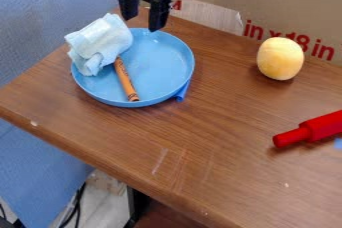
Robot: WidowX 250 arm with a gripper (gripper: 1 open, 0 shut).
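The black gripper (142, 16) hangs at the top of the view, above the back of a blue plate (158, 70). Its two fingers appear apart, with nothing visible between them. On the plate's left side lies a crumpled white cloth (96, 42), partly over the rim. An orange-brown stick-like object (126, 81) lies on the plate, running from near the cloth toward the front.
A yellow round object (279, 59) stands at the back right. A red rolling pin (310, 129) lies at the right edge. Cardboard (281, 2) bounds the back. The wooden table (201, 162) is clear at the front middle, with its edge at lower left.
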